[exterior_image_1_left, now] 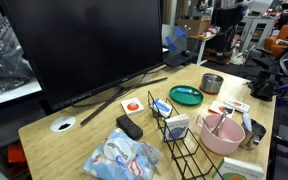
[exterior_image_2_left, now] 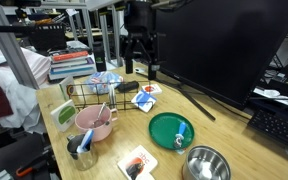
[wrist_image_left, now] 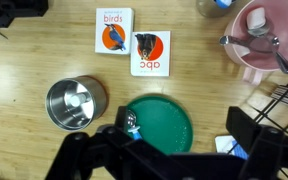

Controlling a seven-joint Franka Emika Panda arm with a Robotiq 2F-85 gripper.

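Observation:
My gripper is open, its two dark fingers wide apart with nothing between them. It hangs well above the table in the wrist view, over a green plate (wrist_image_left: 162,122). A small blue-and-white object (wrist_image_left: 133,124) lies on the plate near its left side, partly covered by a finger. Left of the plate stands a round metal pot (wrist_image_left: 76,103); something pale shows inside it. A pink bowl (exterior_image_2_left: 96,122) holds a spoon-like utensil (wrist_image_left: 280,54). In exterior view 2 the gripper (exterior_image_2_left: 141,82) is in front of the monitor.
Two picture cards, a birds card (wrist_image_left: 114,31) and an abc card (wrist_image_left: 150,53), lie beyond the plate. A black wire rack (exterior_image_1_left: 184,148) stands near the pink bowl. A plastic bag (exterior_image_1_left: 122,156) and a dark box (exterior_image_1_left: 130,127) lie farther along. The monitor (exterior_image_1_left: 99,45) lines the back.

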